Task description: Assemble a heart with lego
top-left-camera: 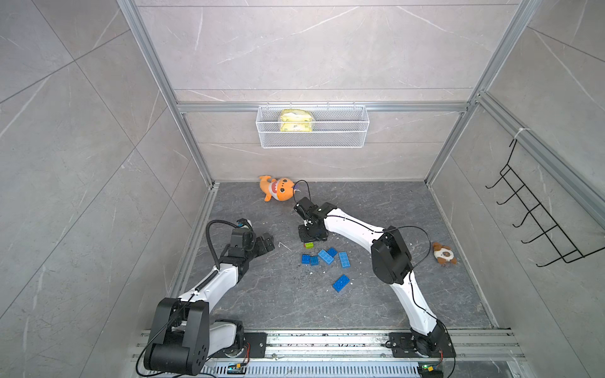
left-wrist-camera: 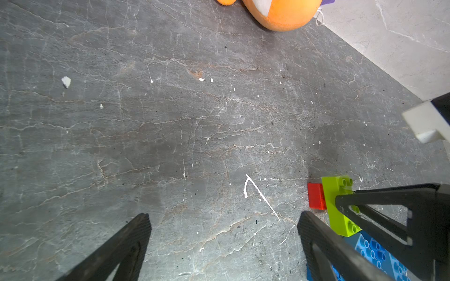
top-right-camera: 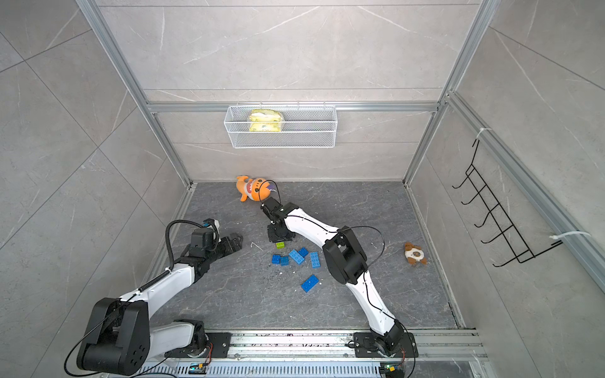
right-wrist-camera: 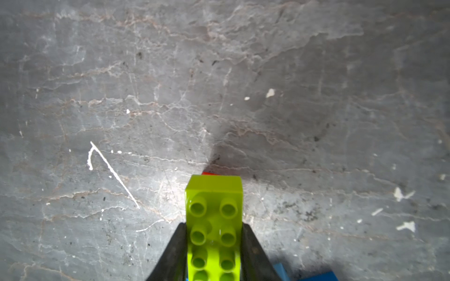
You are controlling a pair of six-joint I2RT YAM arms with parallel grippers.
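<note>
A lime green brick (right-wrist-camera: pixel 214 224) is pinched between the fingers of my right gripper, studs facing the wrist camera. Just behind it a red brick shows, mostly covered by the green one in the right wrist view. On the near side of the green brick (top-left-camera: pixel 308 245) several blue bricks (top-left-camera: pixel 325 256) lie close together, and one more blue brick (top-left-camera: pixel 341 283) is apart toward the front. Off to the left, my left gripper stands open over bare floor, nothing between its fingers.
An orange plush toy (top-left-camera: pixel 277 187) lies at the back left, a brown-and-white plush (top-left-camera: pixel 444 254) at the right. Bare floor spans the left and front. A wire basket (top-left-camera: pixel 312 135) hangs on the back wall, a black hook rack (top-left-camera: pixel 535 217) on the right.
</note>
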